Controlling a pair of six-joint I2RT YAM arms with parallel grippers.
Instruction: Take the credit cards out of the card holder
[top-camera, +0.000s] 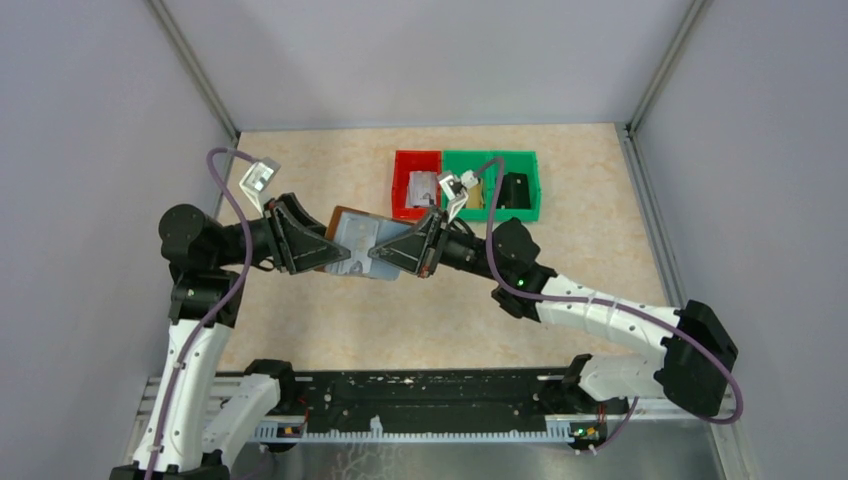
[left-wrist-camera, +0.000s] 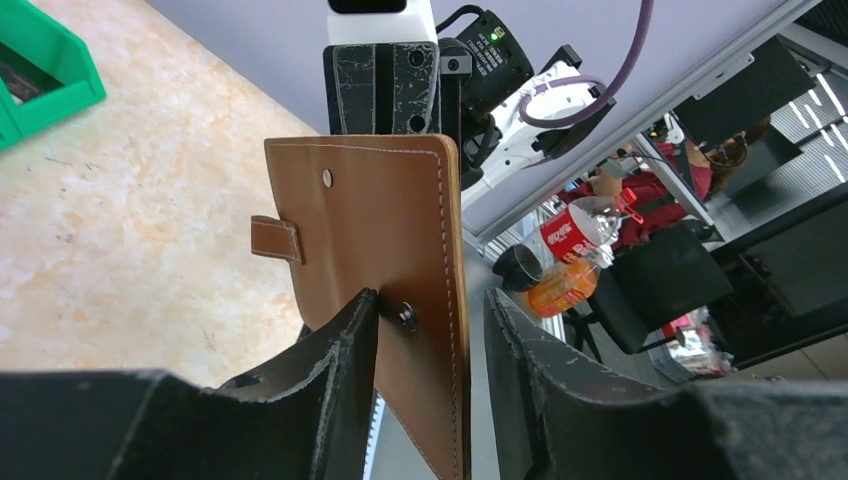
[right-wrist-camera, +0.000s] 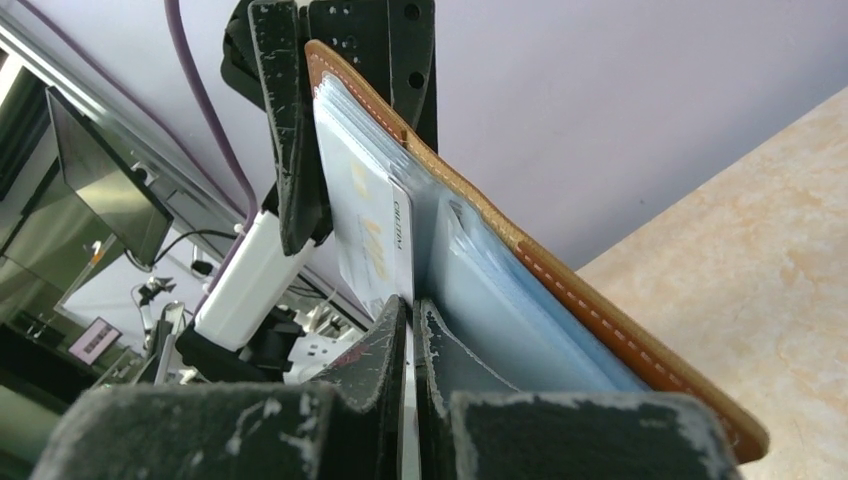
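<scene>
The brown leather card holder (left-wrist-camera: 365, 200) is raised above the table, spread open with its clear sleeves (right-wrist-camera: 510, 310) towards my right gripper. My left gripper stands open, its fingers on either side of the holder; a gap shows beside one finger (left-wrist-camera: 510, 370). At the holder's sleeves, my right gripper is shut. A white credit card (right-wrist-camera: 365, 215) sits among the sleeves, its edge running down to the shut fingertips. Whether that edge is pinched between them, I cannot tell. The top view shows both grippers meeting at the holder (top-camera: 352, 240).
Behind the grippers, a red bin (top-camera: 408, 158) holds pale items. Beside it a green bin (top-camera: 515, 160) has two compartments, with a dark item (top-camera: 514, 190) in the right one. The table (top-camera: 340, 330) in front is clear.
</scene>
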